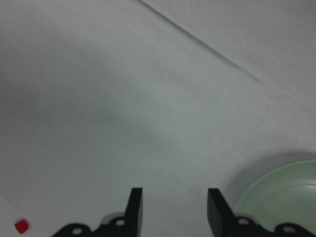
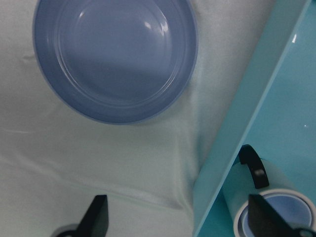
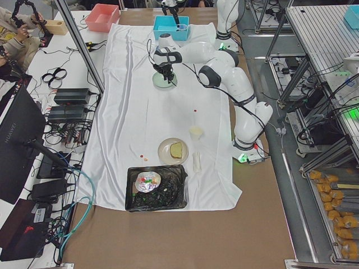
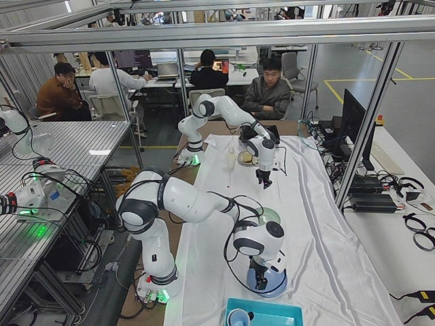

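Note:
My left gripper is open and empty above the white cloth, with the green plate (image 1: 281, 197) to its lower right and a small red piece (image 1: 21, 226) at lower left. My right gripper hangs open over the cloth and the wall of the turquoise bin (image 2: 254, 89). Inside that bin lies a pale mug (image 2: 242, 185) with a dark handle, partly behind a finger. A blue plate (image 2: 113, 59) lies outside the bin.
At the near end of the left camera view are a black tray (image 3: 151, 199), a beige plate (image 3: 165, 157) with a yellow piece (image 3: 176, 149), a pale cup (image 3: 196, 130) and a white strip (image 3: 196, 162). The cloth's middle is mostly clear.

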